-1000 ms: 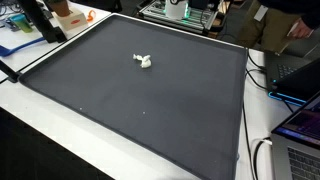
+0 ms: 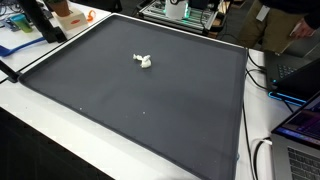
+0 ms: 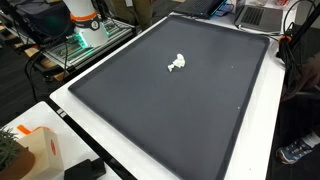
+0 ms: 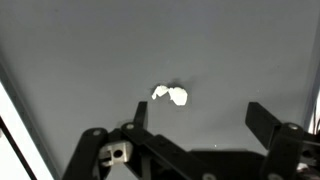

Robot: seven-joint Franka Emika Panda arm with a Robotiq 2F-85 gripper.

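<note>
A small white crumpled object (image 2: 145, 62) lies alone on the dark grey board (image 2: 130, 105); what it is exactly, I cannot tell. In exterior view 2 the same white piece (image 3: 177, 62) rests toward the board's far side. From the wrist, the white piece (image 4: 177, 96) appears below me, beyond and between my fingertips. My gripper is open, its two dark fingers wide apart with nothing between them. Neither exterior view shows the gripper; only the arm's white base (image 3: 88, 22) is seen there.
Laptops (image 2: 298, 155) and cables line the right side in exterior view 1. A potted plant (image 3: 12, 152) and an orange-and-white item (image 3: 40, 150) stand at the near left in exterior view 2. Apart from the white piece, the board is clear.
</note>
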